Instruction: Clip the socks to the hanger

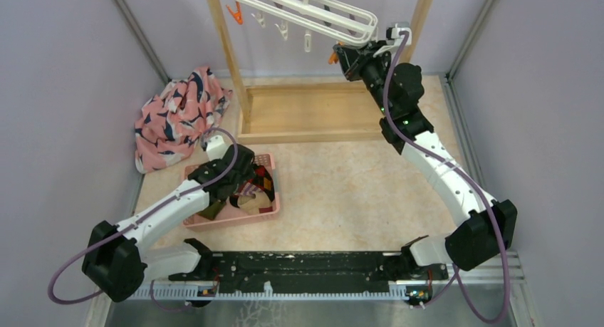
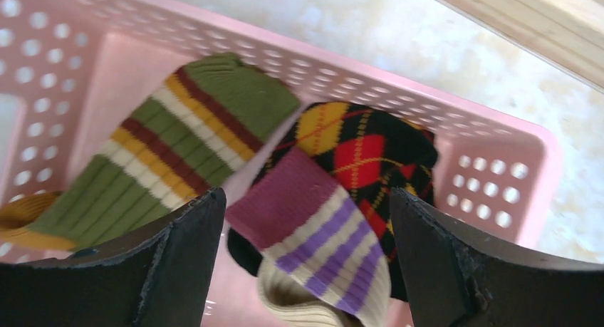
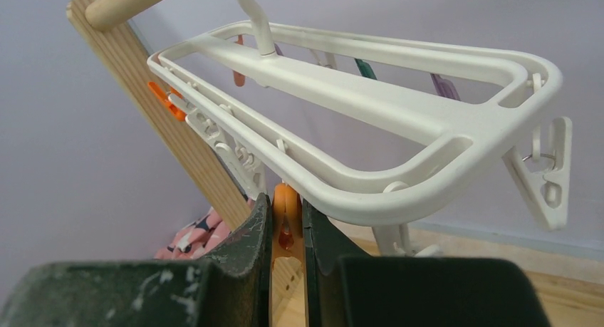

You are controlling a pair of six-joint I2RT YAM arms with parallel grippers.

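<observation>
Socks lie in a pink basket (image 1: 197,219): a striped olive sock (image 2: 164,142), an argyle sock (image 2: 363,142), a purple striped sock (image 2: 320,241) and a cream one (image 2: 292,305). My open left gripper hangs over them, fingers spread. In the top view the white hanger (image 1: 306,13) hangs from a wooden frame, with clips along it. My right gripper is shut on an orange clip (image 3: 287,209) at the hanger's near edge.
A pink patterned cloth (image 1: 178,120) lies heaped at the back left. A wooden tray (image 1: 313,137) sits under the hanger. The middle and right of the floor are clear.
</observation>
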